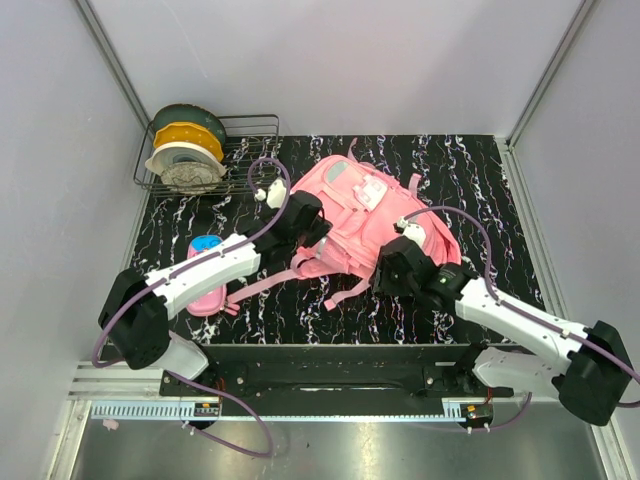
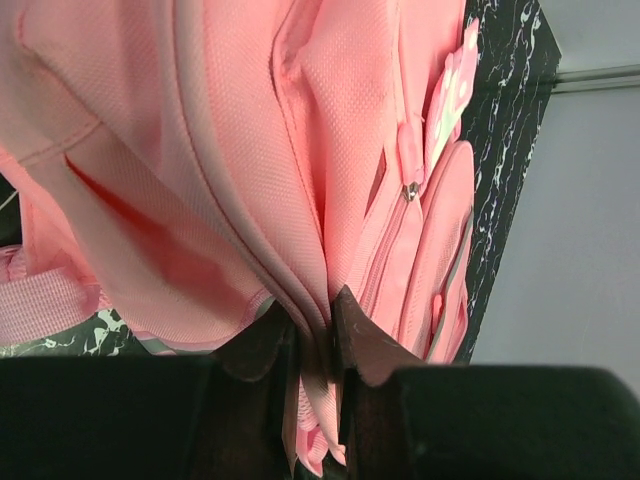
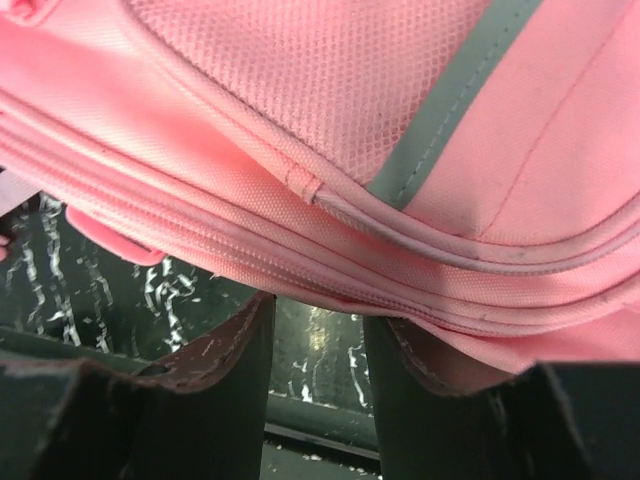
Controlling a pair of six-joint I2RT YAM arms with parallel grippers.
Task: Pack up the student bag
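The pink student bag [image 1: 365, 205] lies slanted across the dark marbled surface, its pocketed face up. Along its left side my left gripper [image 1: 322, 228] is shut on a folded edge of the bag; in the left wrist view the pink cloth [image 2: 313, 330] runs between the fingertips. My right gripper [image 1: 382, 282] is at the bag's lower right edge. The right wrist view shows its fingers [image 3: 235, 345] apart, with dark surface visible between them and the bag's zipped rim [image 3: 300, 285] just beyond the tips. A pink pencil case [image 1: 208, 300] with blue on it lies at the left, partly behind the left arm.
A wire dish rack [image 1: 250, 150] with several plates stands at the back left. Loose pink straps [image 1: 345, 293] trail from the bag's lower side. Bare surface [image 1: 470, 165] shows at the right back, and the front ledge [image 1: 330, 365] bounds the work area.
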